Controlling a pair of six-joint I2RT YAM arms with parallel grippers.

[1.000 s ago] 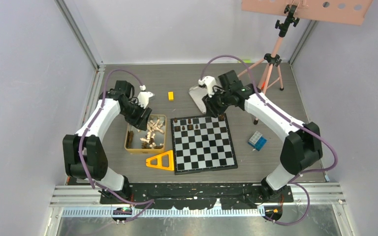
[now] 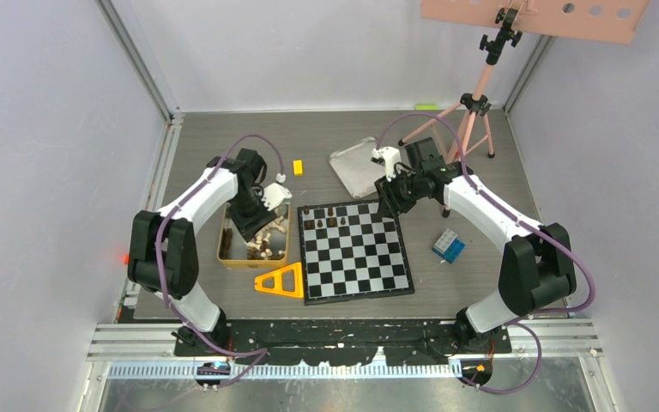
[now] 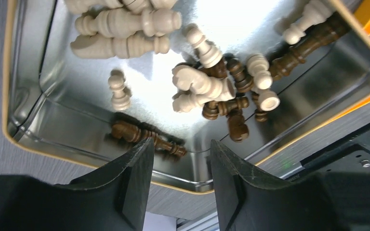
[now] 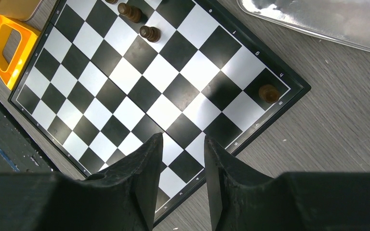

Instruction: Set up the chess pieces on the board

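The chessboard carries a few brown pieces near its far edge and one brown piece at a corner square in the right wrist view. My left gripper is open over the box of loose cream pieces and brown pieces. A long brown piece lies just beyond its fingertips. My right gripper hangs over the board's right part, its fingers part open with nothing seen between them.
A yellow triangular piece lies left of the board, a silver tray behind it, a blue box to its right. A small yellow block and a tripod stand toward the back.
My left gripper has moved right and forward over the box. My right gripper moved right from the board's back.
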